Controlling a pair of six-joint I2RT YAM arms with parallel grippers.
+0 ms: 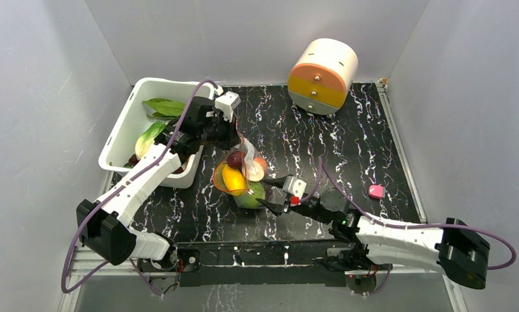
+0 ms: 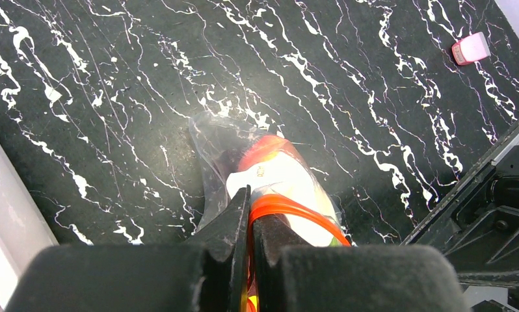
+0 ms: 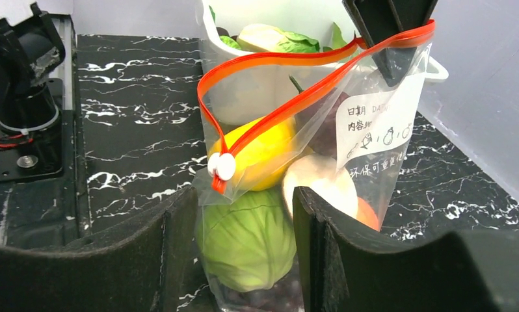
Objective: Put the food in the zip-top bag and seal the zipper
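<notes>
The clear zip bag (image 3: 374,182) with orange zipper and white slider (image 3: 221,166) holds a yellow mango (image 1: 233,179), cabbage (image 3: 244,240), a dark red item (image 1: 235,160), an orange-red round item and a pale round piece (image 3: 315,182). My left gripper is shut on the bag's top rim at its back-left corner, lifting it. My right gripper stands open at the bag's right front, just below the slider, its fingers either side of the cabbage in its view.
A white bin (image 1: 117,143) of leafy vegetables sits at the left. A small drawer unit (image 1: 322,71) stands at the back, a pink block (image 1: 376,192) at the right. Marble counter is clear between them.
</notes>
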